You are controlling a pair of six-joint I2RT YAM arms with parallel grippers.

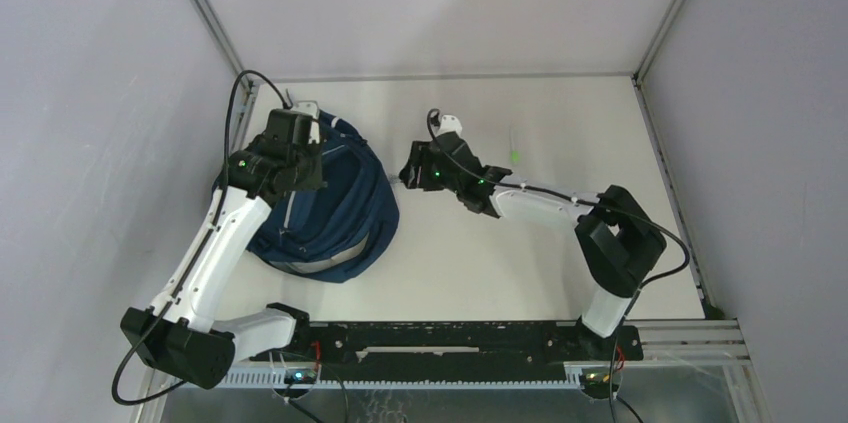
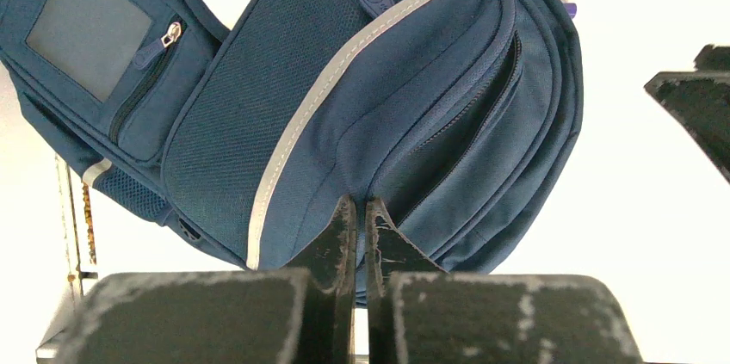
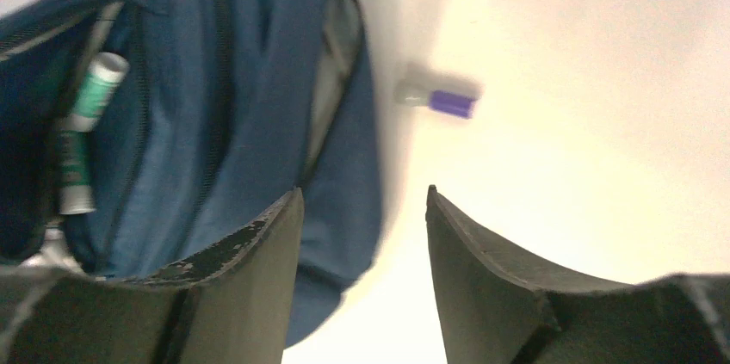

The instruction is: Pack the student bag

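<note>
The navy student bag (image 1: 340, 223) lies on the left of the white table, partly under my left arm. My left gripper is shut on the bag, near an open zipped pocket, a fold of the fabric pinched between its fingertips. My right gripper stands part open and empty just right of the bag. Beyond its fingers a small clear-and-purple object (image 3: 449, 101) lies on the table beside the bag. In the right wrist view, green-and-white cylindrical items (image 3: 95, 93) show inside the bag.
A thin stick with a green end (image 1: 514, 155) lies at the back right of the table. The middle and right front of the table are bare.
</note>
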